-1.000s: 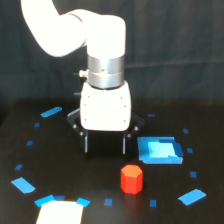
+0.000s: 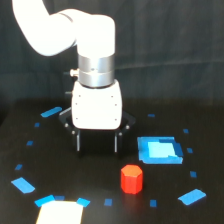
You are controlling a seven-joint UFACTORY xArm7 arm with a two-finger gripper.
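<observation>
Over the dark table my gripper (image 2: 97,142) stands open, with two thin fingers apart and nothing visible between them. A red block (image 2: 131,179) with an angular outline sits on the table in front of the gripper, to its right in the picture, clear of the fingers. Farther right is a blue tray (image 2: 144,150) with a pale patch inside it.
At the bottom left edge is a cream-coloured object (image 2: 60,213), cut off by the frame. Flat blue strips (image 2: 192,197) and small blue marks dot the table. Its dark surface is otherwise clear left of the red block.
My gripper has moved to the left and slightly up in the picture, still open. The red block and the blue tray have stayed in place.
</observation>
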